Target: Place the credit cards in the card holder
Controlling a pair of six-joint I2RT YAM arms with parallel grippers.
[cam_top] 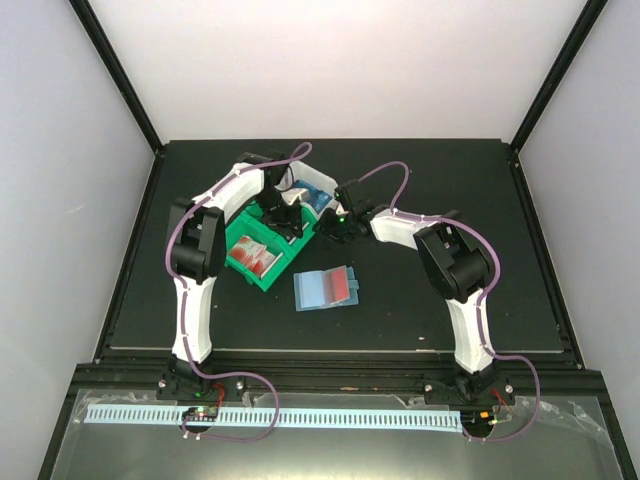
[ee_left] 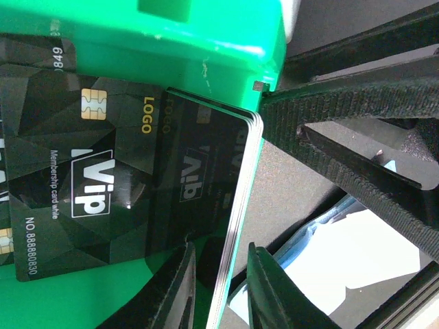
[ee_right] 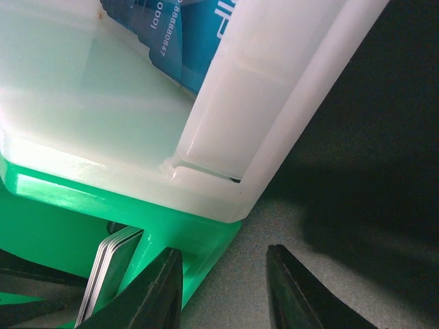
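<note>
Several black cards (ee_left: 75, 178) lie in a green bin (cam_top: 277, 272). At their right edge a stack of black cards (ee_left: 206, 161) with white edges leans against the bin wall. My left gripper is partly open over that edge, one finger at each side; firm contact cannot be made out. Beside the bin's corner, my right gripper stands open, with no card between its fingers. The pale-blue card holder (cam_top: 312, 288) lies spread on the table, its right side reddish.
Reddish cards (cam_top: 252, 254) sit in the green bin's near compartment. A white bin (ee_right: 267, 89) with blue cards (ee_right: 178, 41) adjoins it at the back. Both gripper tips are close together near the bins. Table space on the right is free.
</note>
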